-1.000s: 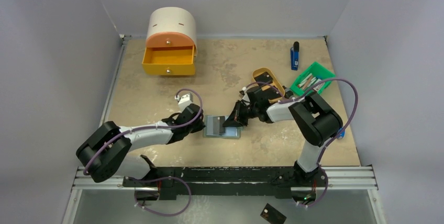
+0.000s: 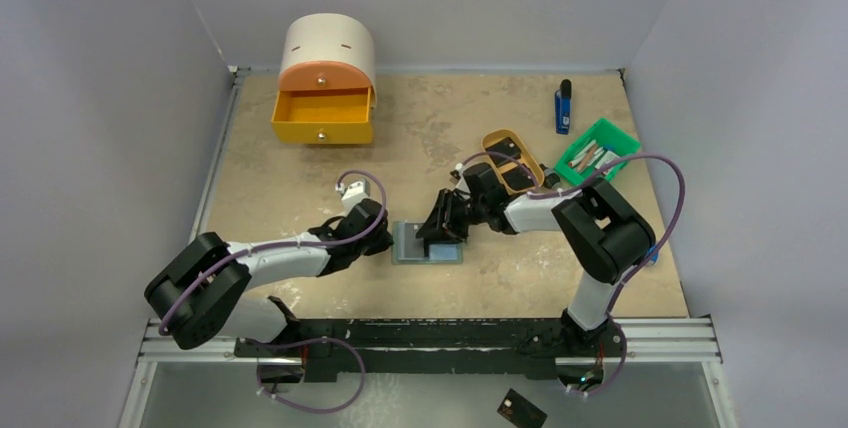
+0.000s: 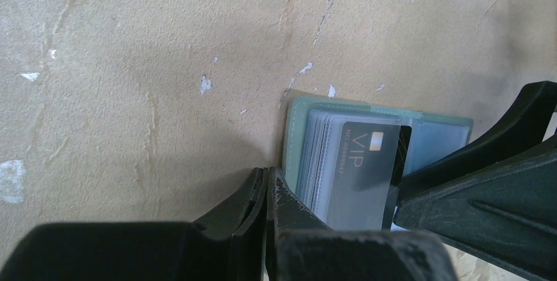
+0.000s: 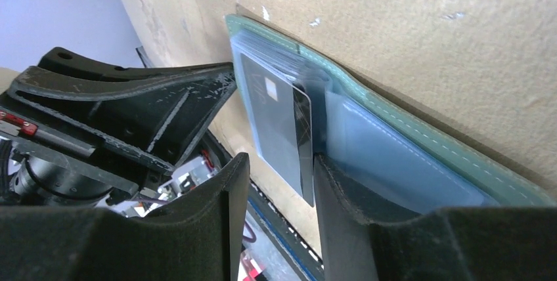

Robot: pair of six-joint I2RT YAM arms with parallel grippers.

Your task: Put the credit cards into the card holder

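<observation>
The open card holder [image 2: 402, 260] has a green rim and clear sleeves and lies flat on the table. A grey and black VIP card [image 3: 368, 156] sits in its left-hand sleeve, mostly under clear plastic; its black end lies at the sleeve's mouth. My right gripper is open over the holder, its fingers apart on either side of the card's black end. At the holder's left edge, my left gripper is shut, its tips against or right beside the rim; nothing shows between them.
Behind the right arm stands an orange tray [image 2: 488, 140] with dark cards in it. A green basket [image 2: 603, 128], a blue stapler-like object [image 2: 563, 113] and a white cabinet with an open yellow drawer [image 2: 322, 133] stand farther back. The table between the cabinet and the tray is clear.
The right gripper's fingers have parted; they were closed before. The card now sits deeper in the sleeve, farther left. My left gripper has barely moved.
</observation>
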